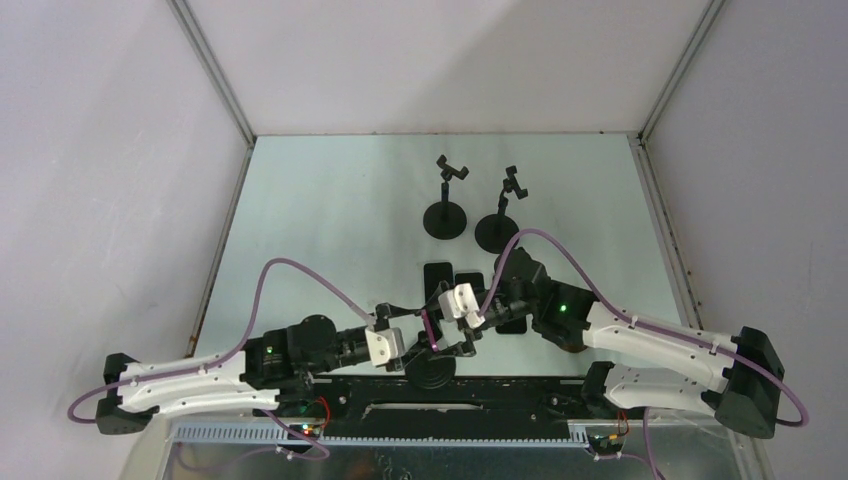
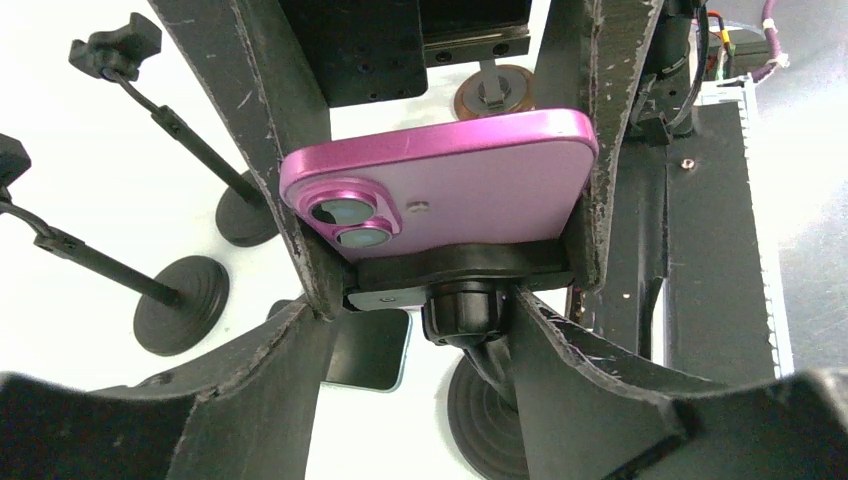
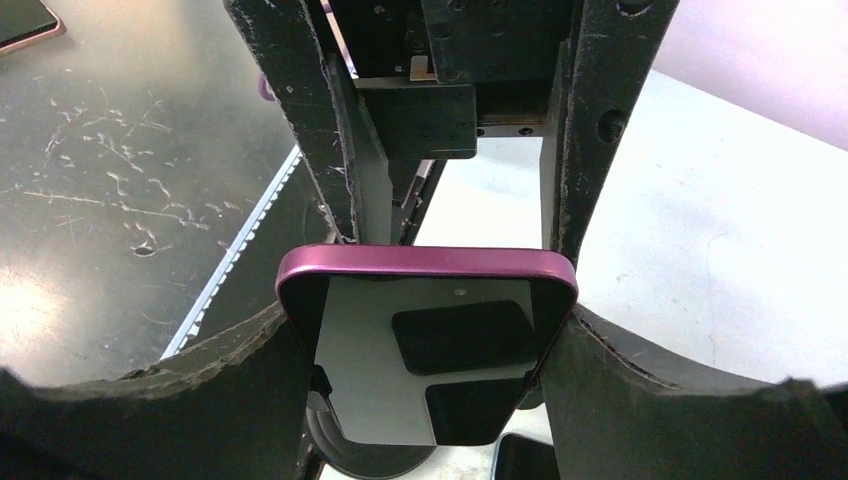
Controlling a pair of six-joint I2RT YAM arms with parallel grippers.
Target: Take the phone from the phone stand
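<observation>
A pink phone [image 2: 490,195] shows its back and camera lenses in the left wrist view, tilted slightly. Against its lower back is the black clamp head [image 2: 466,310] of a stand whose round base [image 2: 485,420] is below. My right gripper is shut on the phone's two side edges, and the screen faces the right wrist camera. Part open, my left gripper straddles the clamp head from behind. Its right finger [image 2: 560,350] is close to the head, while the left one stands clear. The phone still touches the clamp.
Two empty black stands [image 1: 445,220] [image 1: 497,232] rise at the back of the white table. Several dark phones, one of them [image 1: 438,275] partly covered by my right arm, lie in the middle. The table's left side is free.
</observation>
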